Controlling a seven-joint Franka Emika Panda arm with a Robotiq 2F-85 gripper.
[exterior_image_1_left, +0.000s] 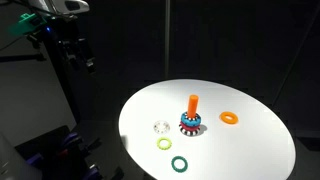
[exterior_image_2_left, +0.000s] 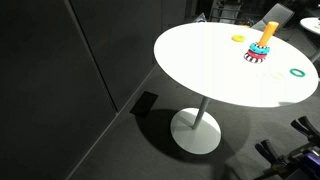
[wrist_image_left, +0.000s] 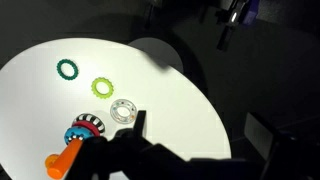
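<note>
An orange post (exterior_image_1_left: 193, 105) rises from a stack of blue, red and black-and-white rings (exterior_image_1_left: 190, 124) on a round white table. Loose around it lie an orange ring (exterior_image_1_left: 229, 118), a clear ring (exterior_image_1_left: 161, 127), a yellow-green ring (exterior_image_1_left: 164, 143) and a dark green ring (exterior_image_1_left: 180, 164). My gripper is open, its dark fingers wide apart with nothing between them. It is well away from the stack and rings; the clear ring (wrist_image_left: 123, 111) shows just beyond the left finger in the wrist view.
The round table (exterior_image_2_left: 195, 55) stands on a single pedestal (exterior_image_2_left: 198, 130) over a dark floor. Bare tabletop surrounds the stack, with its widest clear part on the left in exterior view 2. Dark equipment stands at the lower left in exterior view 1.
</note>
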